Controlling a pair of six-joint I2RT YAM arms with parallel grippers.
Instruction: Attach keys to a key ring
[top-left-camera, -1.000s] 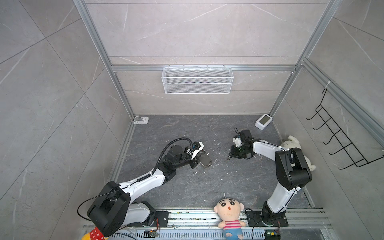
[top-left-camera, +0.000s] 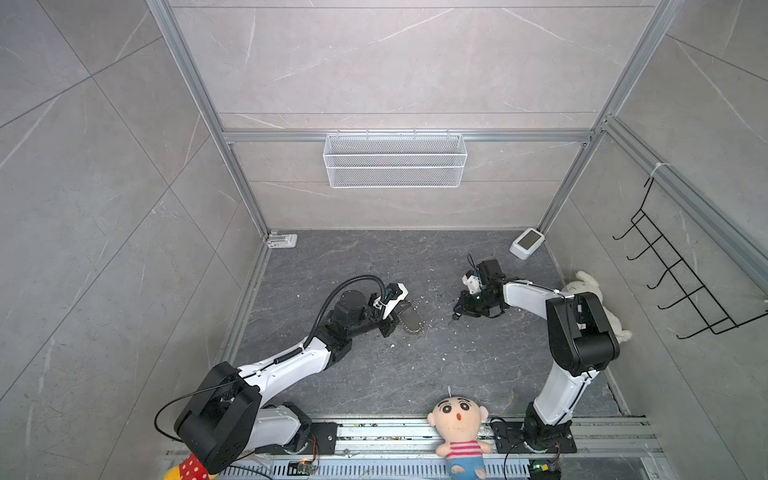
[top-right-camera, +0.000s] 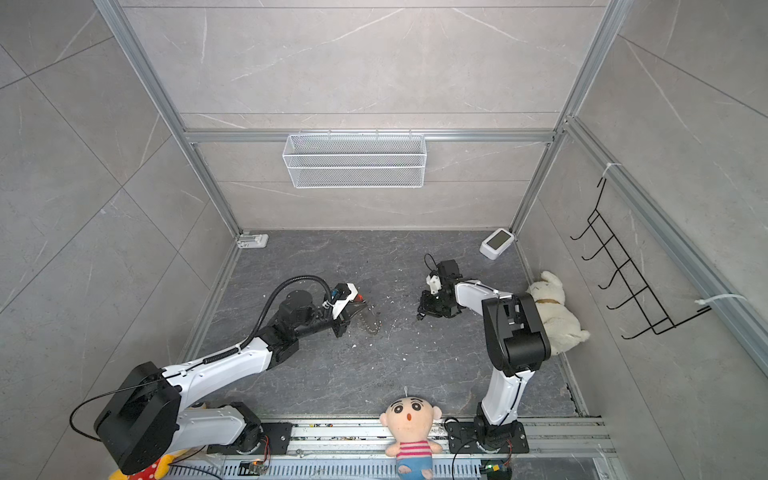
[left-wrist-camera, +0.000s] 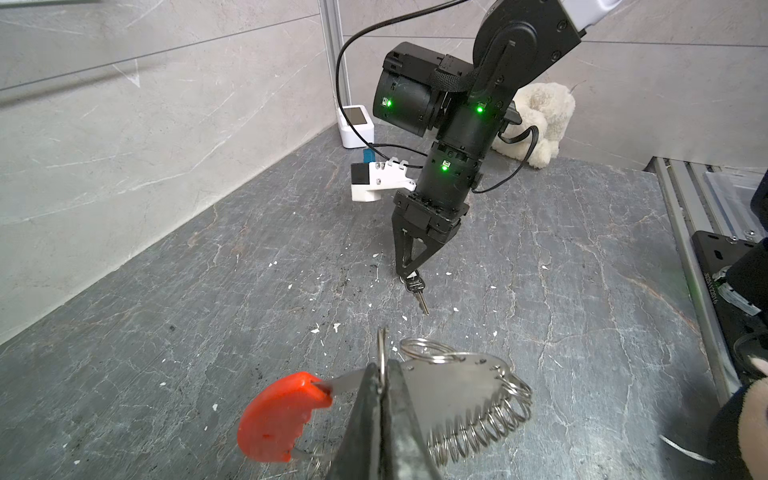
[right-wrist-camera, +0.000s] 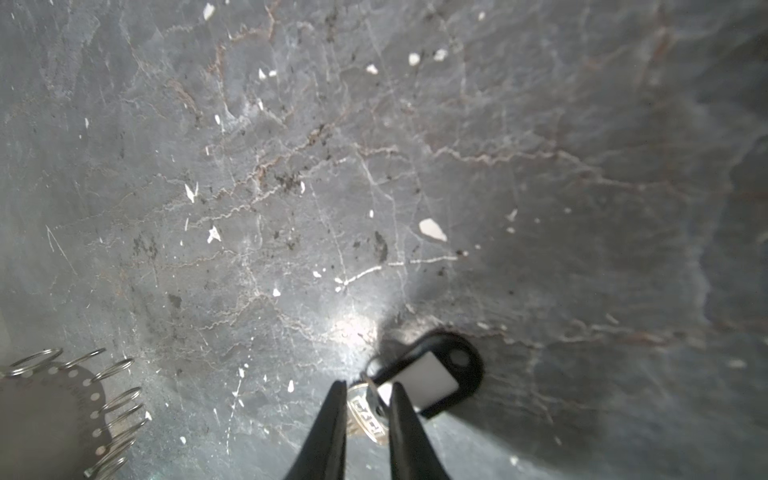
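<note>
In the left wrist view, a metal key-ring plate (left-wrist-camera: 452, 388) edged with wire rings and fitted with a red-orange part (left-wrist-camera: 272, 424) lies beneath my left gripper, which is shut; a thin wire ring of the plate shows between its fingertips. My right gripper is low at the floor, shut on a key (right-wrist-camera: 364, 412) with a black tag (right-wrist-camera: 465, 372) bearing a white label. In the left wrist view the key's blade (left-wrist-camera: 424, 302) points toward the plate, apart from it. In the right wrist view the plate's edge (right-wrist-camera: 44, 424) shows at lower left.
The grey floor (top-left-camera: 432, 368) is mostly clear, with small white flecks. A white device (top-left-camera: 527, 243) stands at back right, a plush bear (top-right-camera: 560, 324) by the right wall, and a doll (top-left-camera: 457, 432) at the front edge.
My right gripper has shifted slightly left, toward the key-ring plate, over the last second. The left arm has not visibly moved.
</note>
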